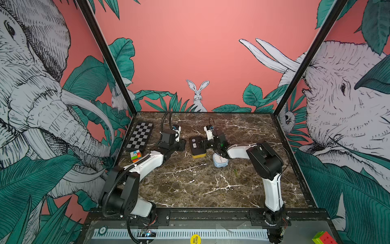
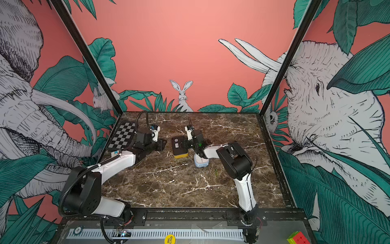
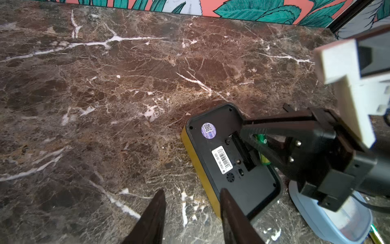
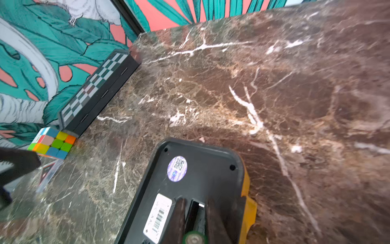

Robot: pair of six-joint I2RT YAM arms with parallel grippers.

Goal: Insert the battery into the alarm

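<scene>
The alarm (image 3: pixel 211 162) lies with its black back facing up and its yellow side showing, its narrow battery slot (image 4: pixel 194 211) uncovered. My right gripper is shut on a green battery (image 3: pixel 264 156) just over that slot. The battery's round end shows low between the fingers in the right wrist view; whether any of it sits inside the slot cannot be made out. To the left of the alarm, apart from it, my left gripper stands open with nothing between its fingers.
A pale blue container (image 1: pixel 220 159) stands close to the alarm's near right, under the right arm. A small green item (image 1: pixel 235 172) lies beside it. A chessboard (image 1: pixel 139 136) and a colour cube (image 4: pixel 50 142) are at the left. The front of the table is clear.
</scene>
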